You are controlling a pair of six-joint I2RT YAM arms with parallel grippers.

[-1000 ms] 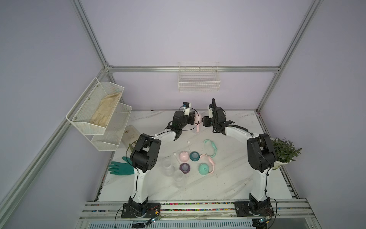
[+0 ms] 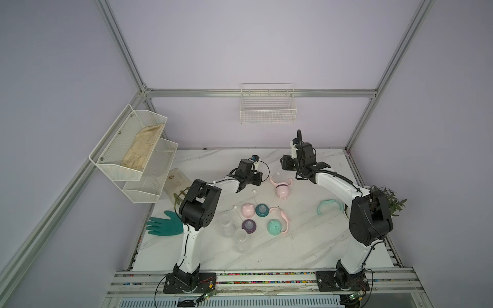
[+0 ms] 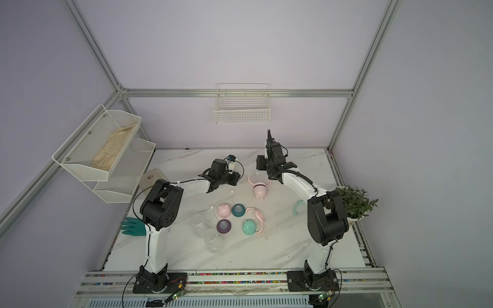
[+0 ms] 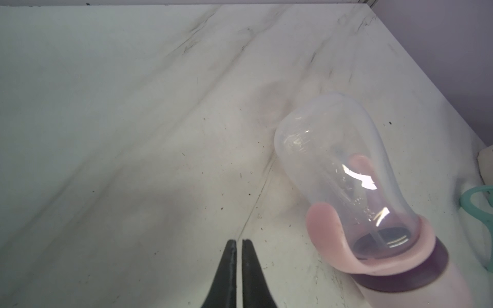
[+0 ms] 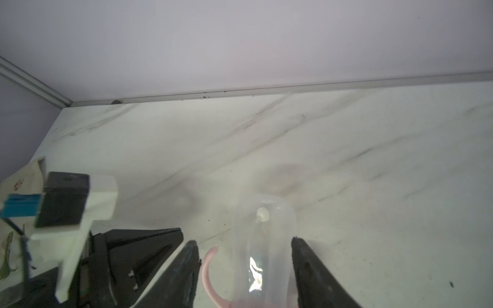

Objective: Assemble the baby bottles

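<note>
An assembled pink bottle (image 4: 333, 143) with clear body, purple band and pink handle lies on its side at the table's middle back. My left gripper is shut, empty, just left of it. My right gripper is part open above the bottle, its fingers apart from it. Nearer the front lie a pink cap (image 2: 248, 210), teal ring (image 2: 262, 210), purple ring (image 2: 248, 225), mint cap (image 2: 274, 227), pink handle (image 2: 285, 220) and clear bottles (image 2: 227, 228). A mint handle (image 2: 328, 202) lies at the right.
A teal glove (image 2: 164, 225) and a board lie at the left below wire baskets (image 2: 107, 169). A potted plant (image 3: 357, 200) stands at the right edge. The back of the table is otherwise clear.
The pink bottle has come down onto the table and shifted right. The mint handle has moved right. My left gripper has moved down; my right arm has moved right.
</note>
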